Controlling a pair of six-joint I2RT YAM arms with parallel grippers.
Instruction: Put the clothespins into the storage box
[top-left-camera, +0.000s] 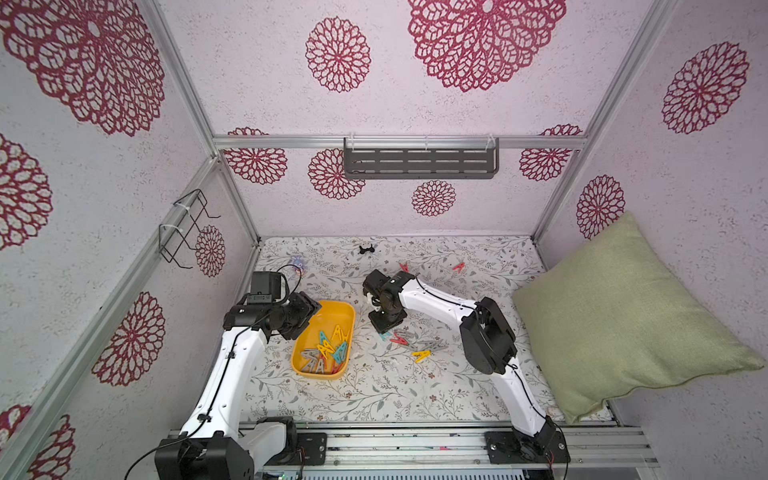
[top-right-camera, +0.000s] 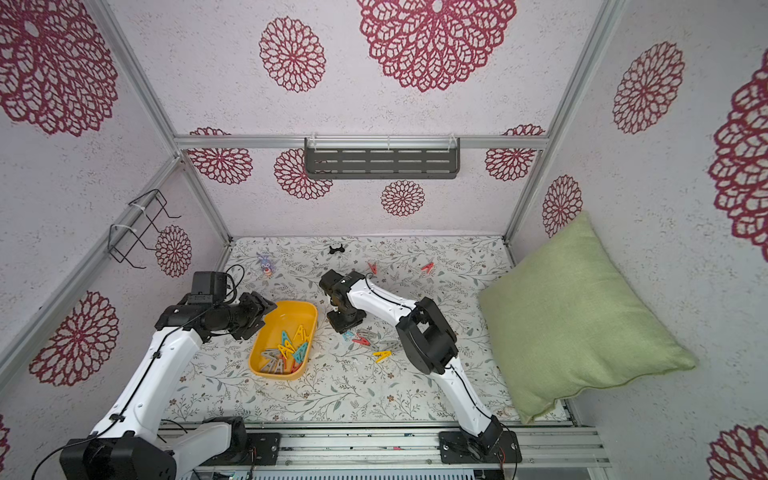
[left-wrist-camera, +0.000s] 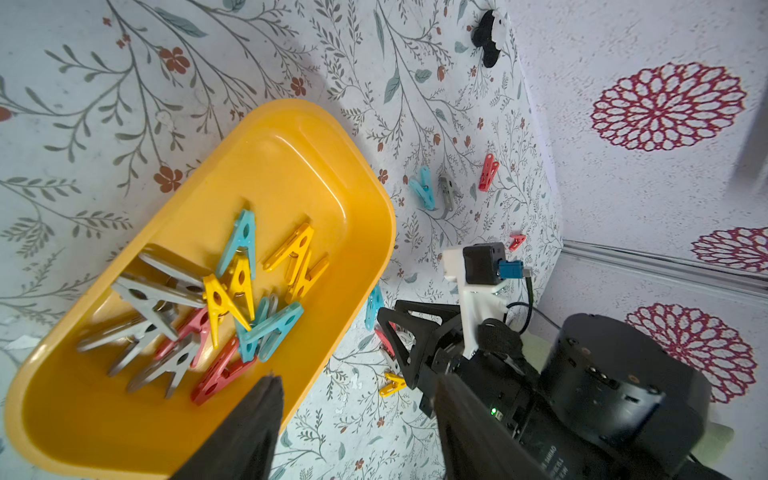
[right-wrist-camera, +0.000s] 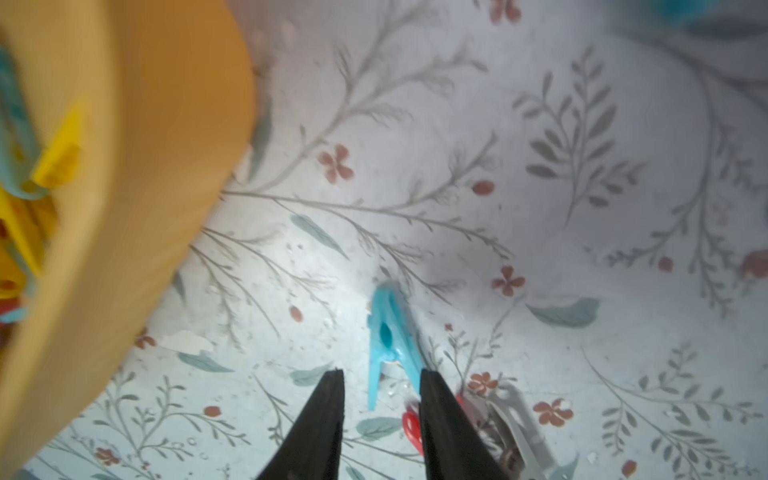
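Note:
The orange box (left-wrist-camera: 328, 182) holds several clothespins in yellow, blue, grey and red. My left gripper (top-left-camera: 305, 320) hangs over the box's left edge, its fingers apart and empty in the left wrist view. My right gripper is open above a blue clothespin (right-wrist-camera: 393, 340) just right of the box; a red clothespin (right-wrist-camera: 412, 428) and a grey one (right-wrist-camera: 516, 432) lie beside it. A yellow clothespin (top-left-camera: 421, 354) lies further right, with red clothespins (top-left-camera: 458, 266) toward the back.
A black object (top-left-camera: 366, 249) and a small purple toy (top-right-camera: 265, 265) lie at the back. A green pillow (top-left-camera: 608, 328) fills the right side. The front centre of the surface is clear.

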